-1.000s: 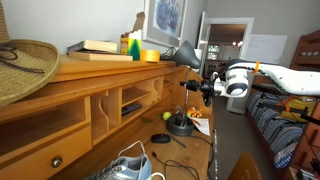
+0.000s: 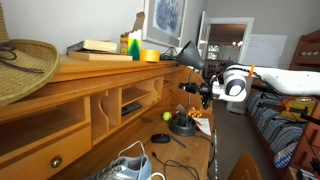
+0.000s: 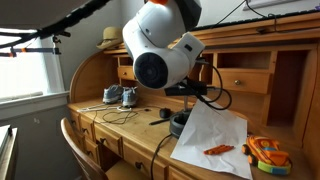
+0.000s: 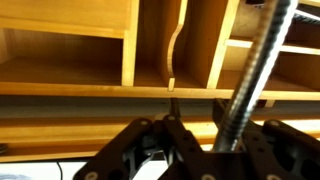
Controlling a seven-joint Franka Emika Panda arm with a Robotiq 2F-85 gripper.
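A desk lamp stands on the wooden desk, its dark shade (image 2: pixel 190 55) above and its round black base (image 2: pixel 182 123) below. Beside the lamp's upright, under the shade, is my gripper (image 2: pixel 188 87). Seen from the wrist, the two dark fingers of the gripper are apart, with a gap between their tips. The silver lamp neck (image 4: pixel 258 70) runs diagonally close to the camera and crosses in front of the right finger; whether it touches is unclear. The arm hides much of the lamp in exterior view 2, where the base (image 3: pixel 180 122) shows.
White paper (image 3: pixel 215 140) and an orange-and-green toy (image 3: pixel 266 154) lie right of the lamp. Grey shoes (image 3: pixel 120 95), a black mouse (image 2: pixel 160 138) and cables occupy the desktop. Shelf cubbies (image 4: pixel 150 60) rise behind the gripper. A green ball (image 2: pixel 167 116) sits near the cubbies.
The lamp shade has shifted slightly right and down. My gripper has moved only a little beside the lamp, and the other desk items stay put.
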